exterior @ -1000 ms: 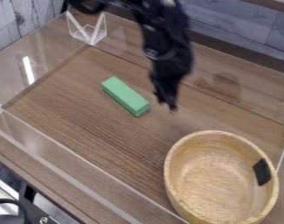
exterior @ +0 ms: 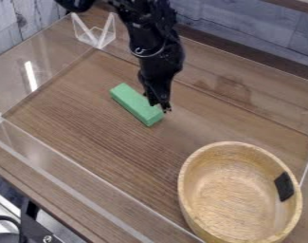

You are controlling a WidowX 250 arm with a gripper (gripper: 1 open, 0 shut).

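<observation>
My black gripper (exterior: pixel 157 101) hangs at the centre of the camera view, its fingertips low at the right side of a green block (exterior: pixel 128 99) that lies on the wooden table. The fingers look close together, with nothing visible between them; whether they touch the block I cannot tell.
A large light-tan round bin (exterior: pixel 239 223) with a dark handle patch fills the lower right. The wooden table (exterior: pixel 81 133) is otherwise mostly clear, with white clip-like pieces at its left and back edges and grey walls beyond.
My gripper has moved left toward the green block over the last second. The block and bin look unmoved.
</observation>
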